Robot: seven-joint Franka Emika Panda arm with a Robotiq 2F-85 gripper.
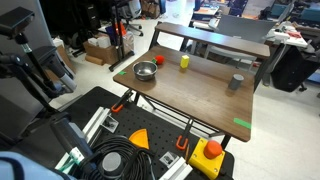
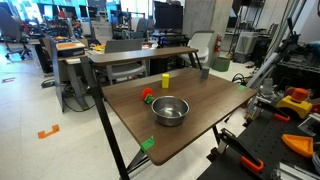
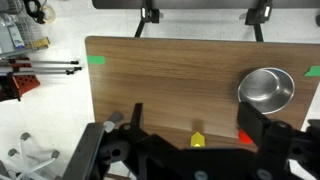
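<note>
A shiny metal bowl (image 1: pixel 145 70) stands near the table's left end, empty as far as I can see. Close behind it is a small red thing (image 2: pixel 148 95), and a small yellow block-like thing (image 1: pixel 184 61) sits toward the back edge. Toward the right end stands a grey cup (image 1: pixel 236 82). From the wrist, my gripper looks down from above the table with its two dark fingers spread wide. The tabletop and the yellow thing show between them. The bowl (image 3: pixel 266 90) lies to the right in that view, while the yellow thing (image 3: pixel 197 140) shows low between the fingers.
The brown tabletop (image 1: pixel 190 90) is bare across its middle and front. Green tape (image 1: pixel 242 123) marks its corners. A raised shelf (image 2: pixel 145 51) runs behind the table. In front, a dark bench holds cables (image 1: pixel 110 155) and a yellow box with a red button (image 1: pixel 208 156).
</note>
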